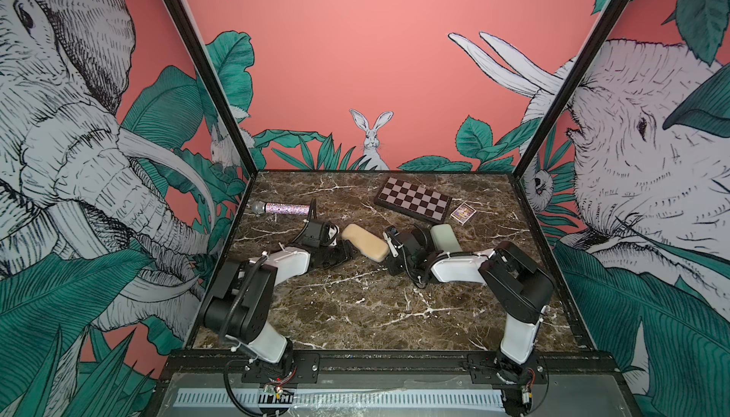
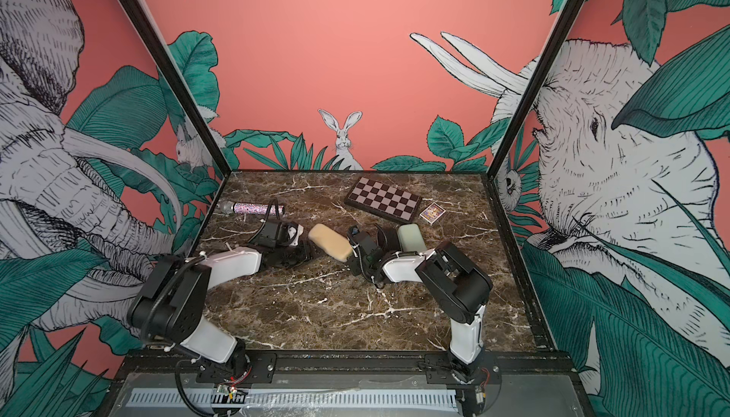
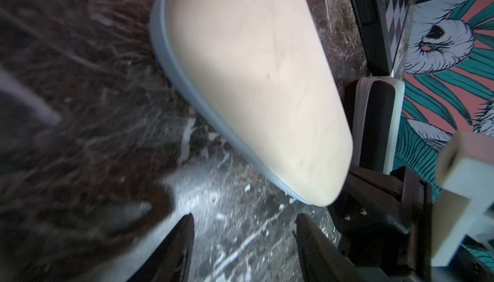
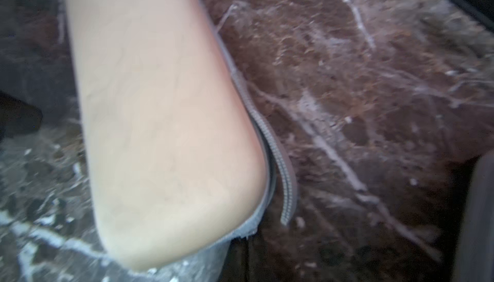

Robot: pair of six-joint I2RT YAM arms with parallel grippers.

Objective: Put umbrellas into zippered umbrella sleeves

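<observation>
A tan rounded sleeve (image 1: 365, 242) with grey-blue edging lies mid-table; its zipper strip (image 4: 275, 163) hangs loose along one side in the right wrist view. My left gripper is open at the sleeve's left, its fingers (image 3: 177, 246) apart over bare table. At the sleeve's other end, my right gripper is shut, with the edging at one corner drawn to its tips. Right of that gripper lie a pale green case (image 1: 445, 238) and, partly hidden behind the arm, a black one (image 2: 390, 237). No umbrella can be clearly made out.
A checkered board (image 1: 413, 199) and a small card box (image 1: 463, 213) sit at the back right. A glittery pink stick with a rounded grey head (image 1: 286, 208) lies back left. The front of the marble table (image 1: 357, 318) is clear.
</observation>
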